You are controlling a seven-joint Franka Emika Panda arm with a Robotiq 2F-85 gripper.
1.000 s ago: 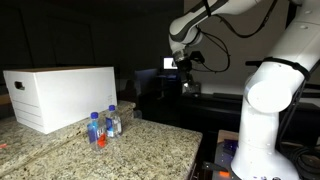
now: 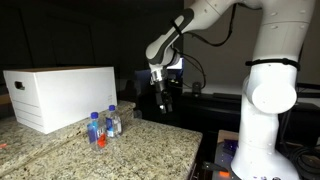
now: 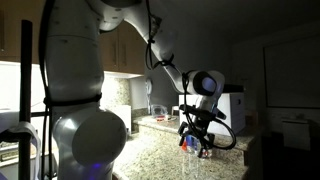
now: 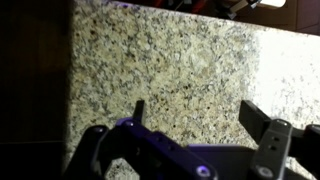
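My gripper is open in the wrist view, its two dark fingers wide apart, with only bare granite counter showing between and beyond them. In exterior view 1 the gripper [image 2: 165,104] hangs above the far right part of the counter [image 2: 150,150], clear of the surface. To its left stand clear bottles: one with a blue cap and a red-and-blue label [image 2: 97,132], and another bottle [image 2: 112,124] close behind it. The arm partly covers the bottles in exterior view 2.
A large white box [image 2: 70,97] stands at the back left, behind the bottles. The counter's front and right parts are bare. Past its right edge it is dark, with a drop from the countertop.
My arm has swung left and lowered, bringing the gripper from beyond the counter's right side to over the counter. The bottles and the box have stayed in place.
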